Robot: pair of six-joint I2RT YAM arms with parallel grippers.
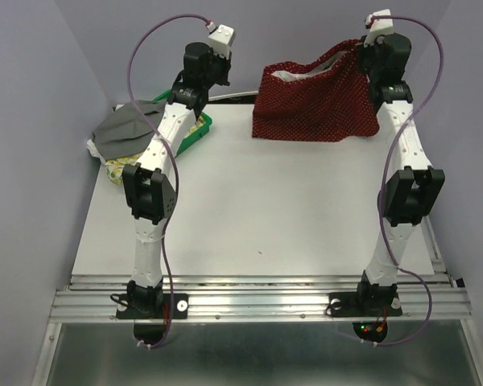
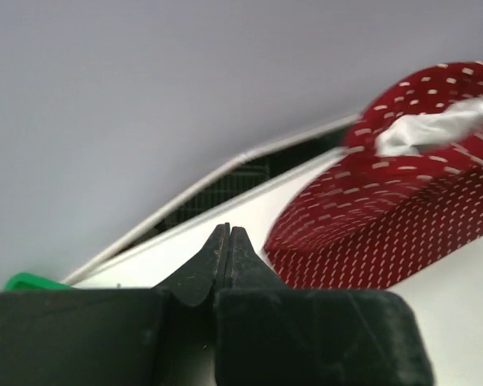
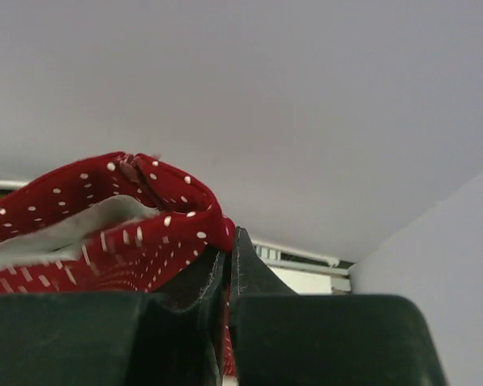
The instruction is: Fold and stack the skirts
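Note:
A dark red skirt with white dots (image 1: 314, 108) hangs from my right gripper (image 1: 364, 44) over the back of the table, its waist opening showing a pale lining (image 1: 294, 75). The right wrist view has the red skirt (image 3: 173, 189) pinched at its corner between the right fingers. My left gripper (image 1: 224, 80) is apart from the skirt, to its left. With its fingertips together in the left wrist view, it has nothing visible between them; the skirt's free side (image 2: 330, 217) hangs beyond it.
At the back left stands a green basket (image 1: 195, 137) with yellow patterned cloth. A grey cloth (image 1: 125, 129) lies over its left part. The white table (image 1: 258, 209) is bare in the middle and front.

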